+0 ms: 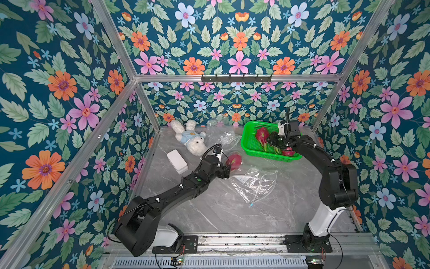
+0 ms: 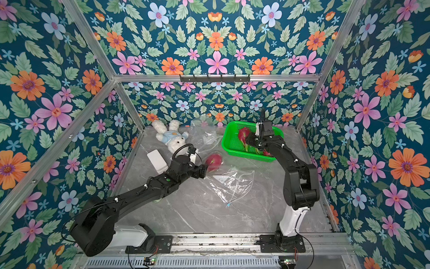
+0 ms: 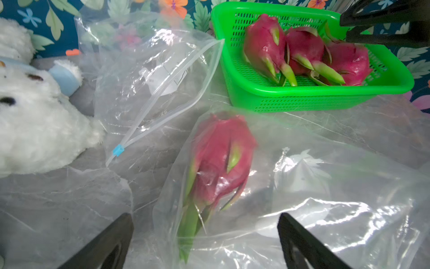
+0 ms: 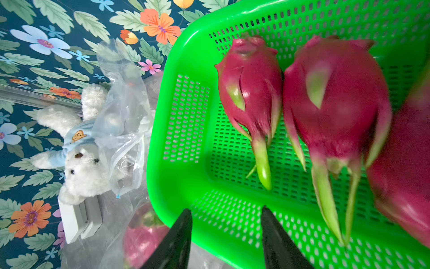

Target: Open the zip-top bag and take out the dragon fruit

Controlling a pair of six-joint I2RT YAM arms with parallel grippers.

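Note:
A clear zip bag [image 3: 340, 188] lies mid-table with a dragon fruit [image 3: 221, 157] inside, its plastic over the fruit. My left gripper is open just above that bag, its fingers either side of the fruit's leafy end, holding nothing. My right gripper hangs over the green basket [image 4: 161, 152], its fingers apart with nothing between them, below several dragon fruits [image 4: 336, 98] in the wrist view.
A second zip bag [image 3: 152, 80] with a blue slider lies at the back beside a white plush toy [image 3: 40, 130]. A white box [image 1: 177, 161] sits at the left. The front of the table is clear.

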